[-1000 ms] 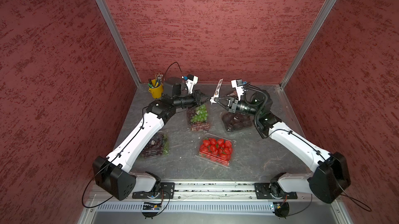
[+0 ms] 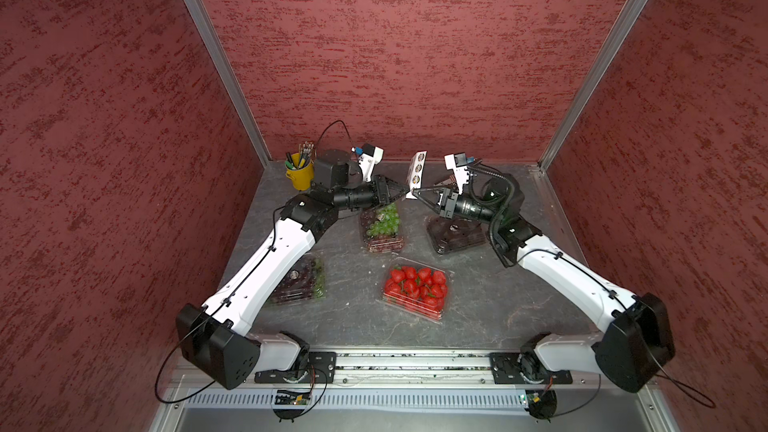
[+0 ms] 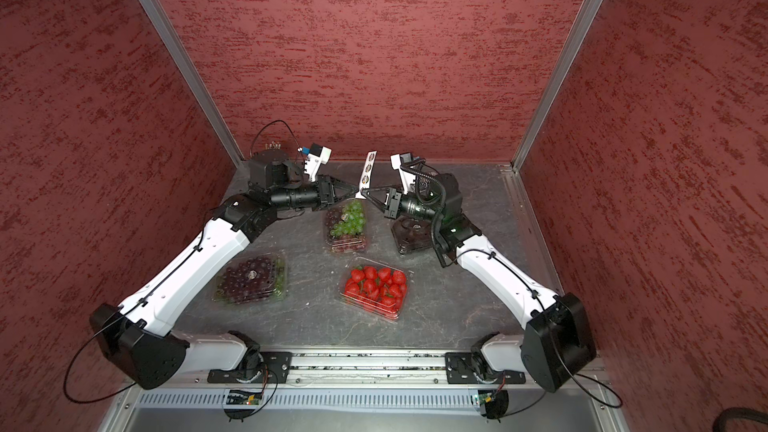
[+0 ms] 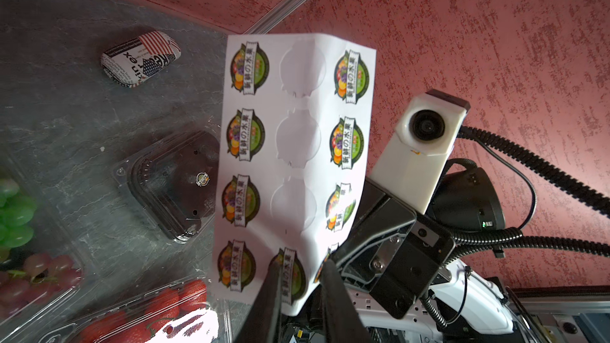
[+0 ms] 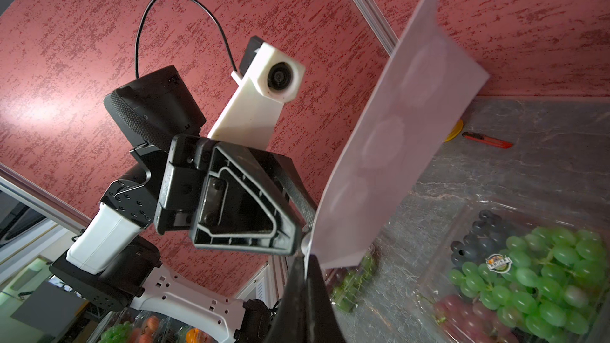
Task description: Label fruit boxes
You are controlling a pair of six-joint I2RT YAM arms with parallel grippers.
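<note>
Upright in the air stands a white label sheet (image 4: 273, 152) with several round fruit labels and some bare spots. My right gripper is shut on its lower edge. My left gripper is open at the same bottom part, its fingers either side of a bottom label (image 4: 289, 276); whether they touch it I cannot tell. Below lie a strawberry box (image 2: 417, 289), a mixed-grape box (image 2: 382, 228) with a round label (image 5: 498, 263) on its lid, a dark fruit box (image 4: 174, 184) with a label, and a dark grape box (image 3: 252, 278) at left, also labelled.
Toward the back left stands a yellow cup (image 2: 300, 171) with pens. A red cutter (image 5: 487, 140) and a printed, rounded object (image 4: 139, 58) lie at the back of the grey table. Front right of the table is clear.
The sheet flexed and turned slightly. The right arm and the boxes stayed still.
</note>
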